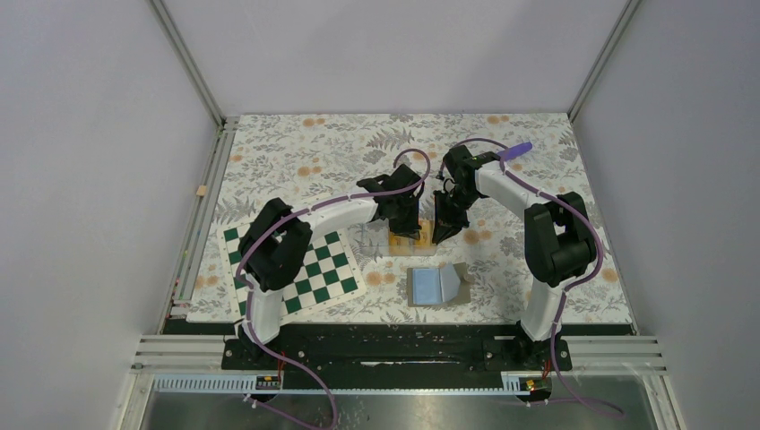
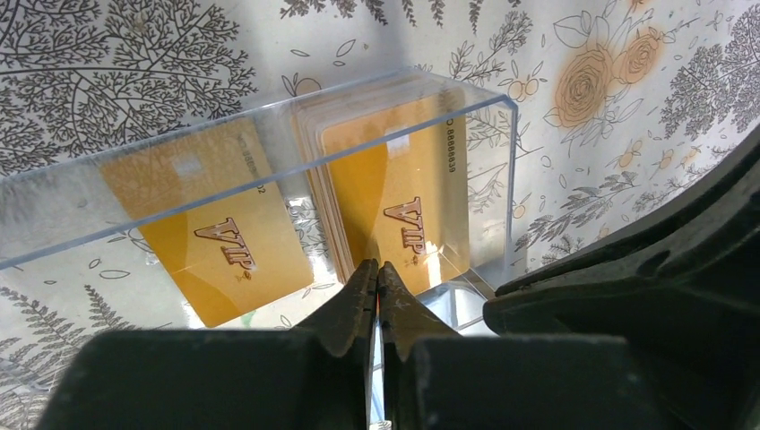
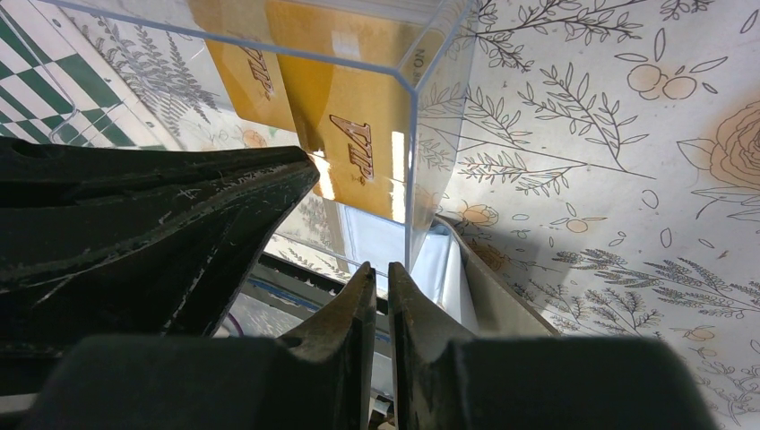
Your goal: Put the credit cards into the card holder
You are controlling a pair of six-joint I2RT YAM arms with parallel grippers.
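Note:
A clear box [image 2: 513,179] holds yellow cards lying in two groups. The stack of cards [image 2: 403,179] at its right end shows several layered edges; a single-looking card [image 2: 224,260] rests slanted to the left of it. My left gripper is shut, its tips at the lower edge of the right stack, with nothing visible between its fingers. At the box's right corner, my right gripper is shut on the clear wall, a narrow gap between its fingers. The card holder [image 1: 428,286] lies open on the table in front of the box, its light-blue sleeves facing up.
A green-and-white checkered board [image 1: 315,279] lies at the left, partly under the left arm. A purple object [image 1: 515,151] is at the back right. Both arms crowd closely over the box. The patterned table is clear around the holder's right side.

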